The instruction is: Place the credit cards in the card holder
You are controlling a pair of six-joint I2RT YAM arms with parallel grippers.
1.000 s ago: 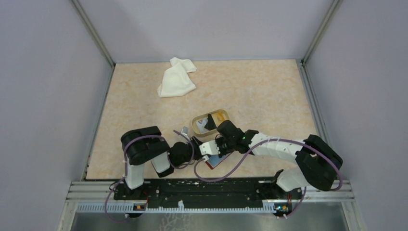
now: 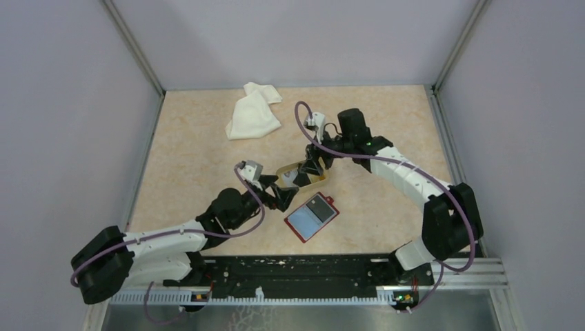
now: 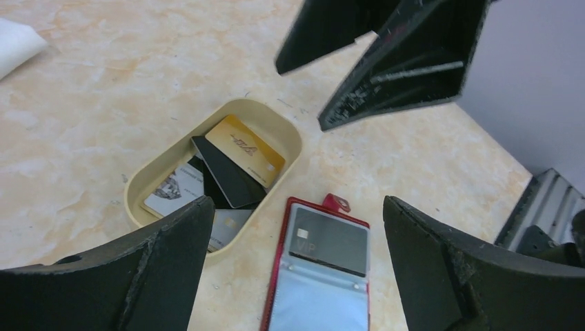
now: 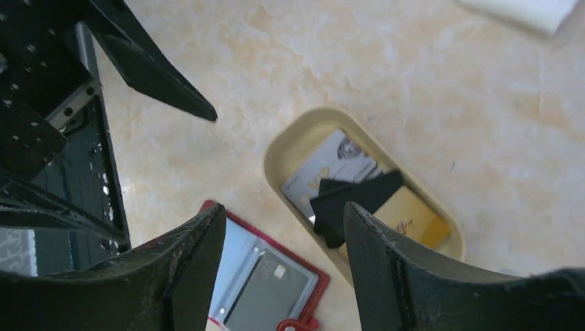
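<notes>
The red-edged card holder (image 2: 312, 216) lies on the table, a dark grey panel marked VIP (image 3: 329, 239) above its pale blue part. Whether that panel is a card, I cannot tell. In the beige tray (image 3: 131, 196) overlap a gold card (image 3: 245, 150), a black card (image 3: 226, 174) and white-grey cards (image 4: 332, 165). My left gripper (image 2: 288, 194) is open over the table between tray and holder, nothing between its fingers. Above the tray hovers my right gripper (image 2: 314, 165), its fingers (image 4: 200, 238) apart and empty.
A white cloth (image 2: 252, 116) lies at the back left of the table. The two grippers are close together, only the right one over the tray. Open table (image 2: 186, 152) extends to the left, with more bare surface at the back right.
The right arm has swung up and back from over the card holder to above the tray, uncovering the holder. My left arm has stretched forward and turned toward the tray.
</notes>
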